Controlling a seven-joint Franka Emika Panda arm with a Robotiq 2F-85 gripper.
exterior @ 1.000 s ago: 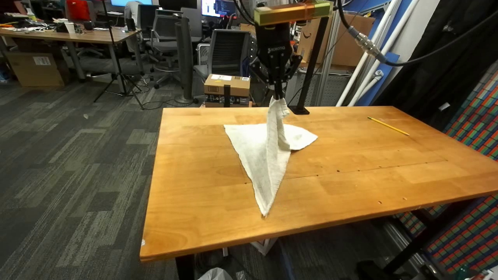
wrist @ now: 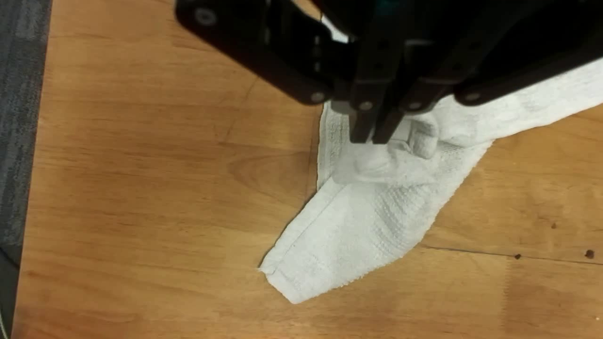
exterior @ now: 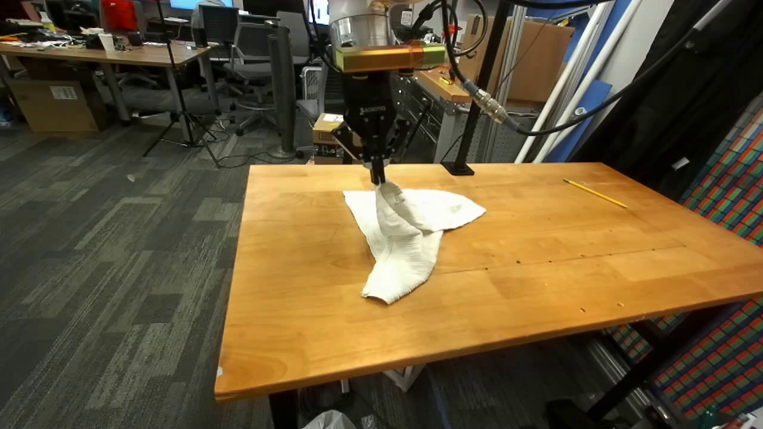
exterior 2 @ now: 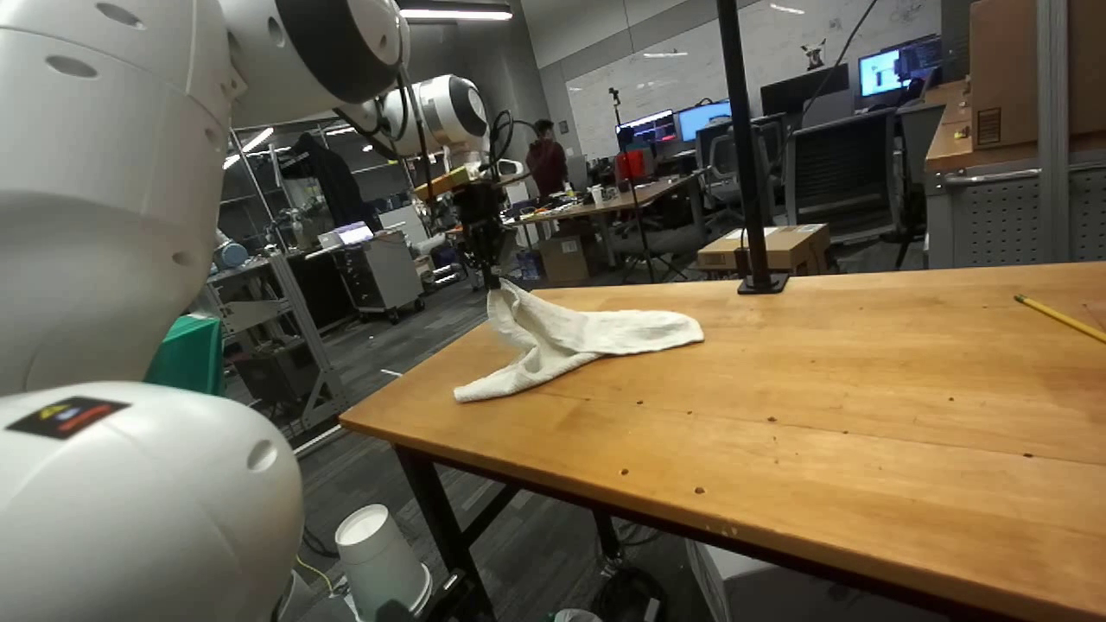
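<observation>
A white cloth (exterior: 408, 250) lies partly folded on the wooden table, one end stretching toward the front and another to the right. Its raised part comes up to the tips of my gripper (exterior: 377, 179), which is shut on it just above the table. Exterior view 2 shows the same peak of the cloth (exterior 2: 508, 307) meeting the gripper (exterior 2: 492, 282). From the wrist, the closed fingers (wrist: 362, 125) stand over the cloth (wrist: 362, 226); the pinched bit itself is hard to make out there.
A yellow pencil (exterior: 595, 193) lies at the table's right. Behind the cloth, a black post (exterior: 458, 167) rises from the back edge. Bare table (exterior: 543, 279) is free to the front and right.
My gripper has moved left and lower, carrying the held part of the cloth with it. The cloth's front end has drawn back and slid left; its right end has stayed put.
</observation>
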